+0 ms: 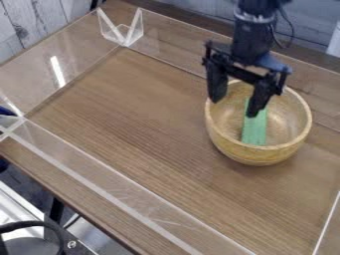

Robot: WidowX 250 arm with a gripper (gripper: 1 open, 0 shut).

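My black gripper hangs open over the upper rim of a wooden bowl at the right of the camera view, its fingers pointing down, one to the left and one to the right. Inside the bowl lies a green oblong object, partly below the gripper.
The wooden table is bare to the left of and in front of the bowl. A clear angular object stands at the upper left. Black cables lie at the lower left corner, beyond the table's edge.
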